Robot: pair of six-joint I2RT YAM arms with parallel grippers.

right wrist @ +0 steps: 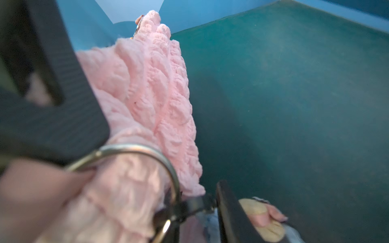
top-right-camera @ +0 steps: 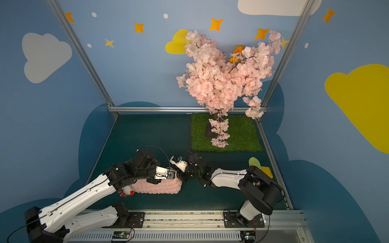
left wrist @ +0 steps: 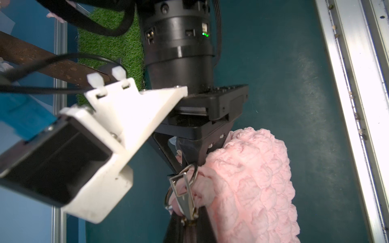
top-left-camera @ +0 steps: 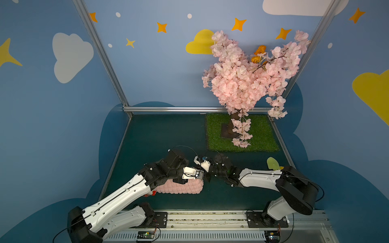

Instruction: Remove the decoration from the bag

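Note:
The pink quilted bag [top-left-camera: 180,187] lies near the front of the floor, with both arms over it. In the left wrist view, a metal ring with clasp [left wrist: 182,190] sits by the bag's gathered strap, between the dark finger parts; which gripper holds it is hard to tell. My left gripper [top-left-camera: 190,174] is shut on part of the bag at that end. My right gripper is close beside it, part open around the metal ring [right wrist: 121,147] and pink fabric in the right wrist view. A small red-and-white decoration [top-right-camera: 126,190] lies at the bag's left end.
A blossom tree [top-left-camera: 247,77] stands on a grass mat [top-left-camera: 263,137] at the back right. Green and yellow pieces [top-right-camera: 254,162] lie by the right wall. The back left floor is clear.

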